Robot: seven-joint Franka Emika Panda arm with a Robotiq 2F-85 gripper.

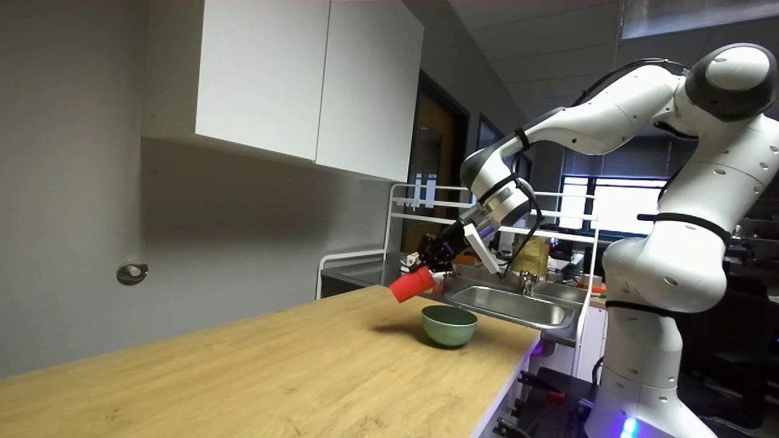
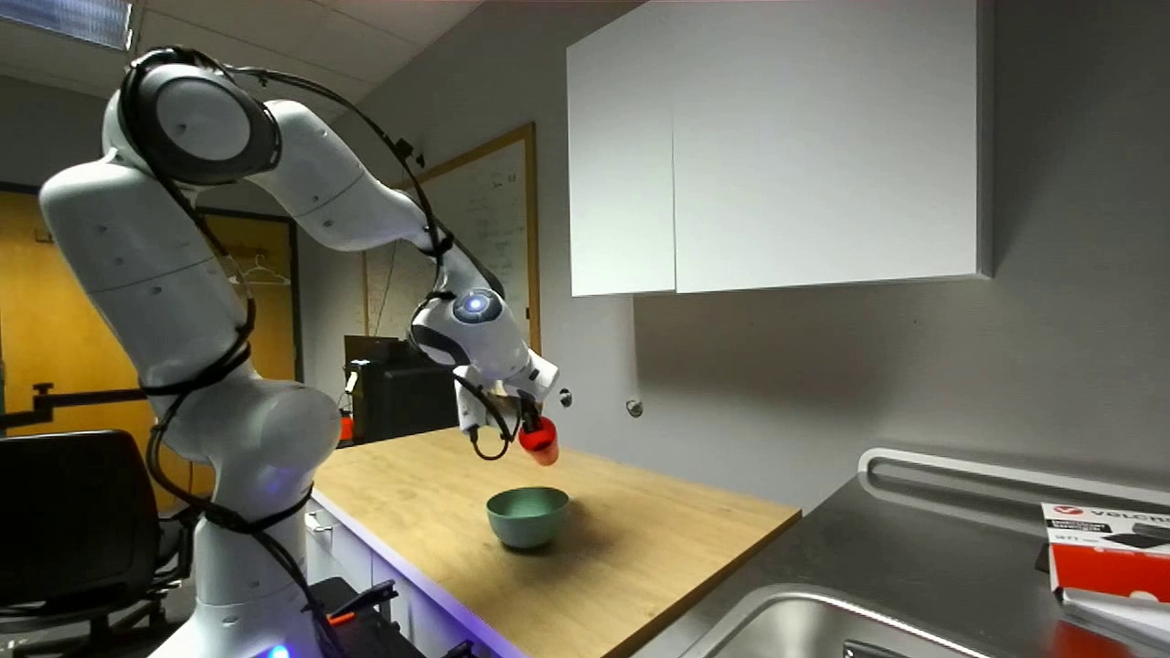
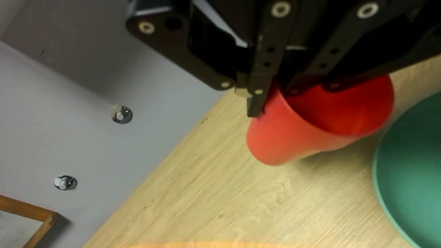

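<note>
A red cup (image 1: 411,284) hangs tilted above the counter, gripped at its rim by my gripper. One black finger (image 3: 257,99) lies along the cup's outer wall, while the other reaches inside the red cup (image 3: 306,132). Below and to the side stands a green bowl (image 2: 527,517), upright on the wooden counter. In the wrist view the green bowl (image 3: 413,177) is cut off by the right edge, and the part of its inside that shows is bare. The cup is apart from the bowl and clear of the counter.
Most of the wooden counter (image 1: 241,365) is bare. White cabinets (image 2: 812,153) hang on the wall above it. At the counter's end lies a metal sink (image 1: 511,303), with a white rack (image 1: 496,227) around it.
</note>
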